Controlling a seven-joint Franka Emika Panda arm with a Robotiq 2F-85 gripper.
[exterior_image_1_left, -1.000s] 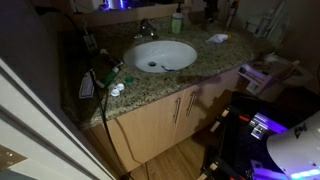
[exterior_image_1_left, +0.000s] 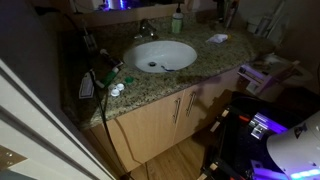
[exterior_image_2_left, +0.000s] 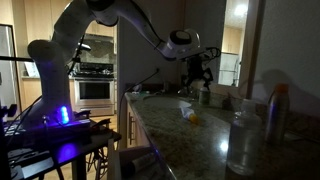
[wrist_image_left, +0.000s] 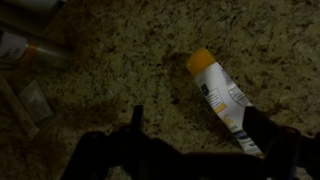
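A white bottle with an orange cap (wrist_image_left: 225, 100) lies on its side on the speckled counter in the wrist view. In exterior view 2 it appears as a small white and yellow shape (exterior_image_2_left: 189, 115) near the counter's edge. My gripper is open above the counter, its dark fingers spread apart with nothing held between them. The bottle's lower end lies close to the right finger in the image. From the side, the gripper (exterior_image_2_left: 199, 72) hangs well above the counter, apart from the bottle.
The sink (exterior_image_1_left: 160, 55) lies along the counter, with a soap bottle (exterior_image_1_left: 177, 19) behind it. A clear bottle (exterior_image_2_left: 243, 138) and a metal flask (exterior_image_2_left: 277, 113) stand at the counter's near end. Another container (wrist_image_left: 30, 48) lies at the wrist view's left.
At the top right of exterior view 1, the dark gripper has shifted slightly to the right. The bottle and the counter items look unmoved.
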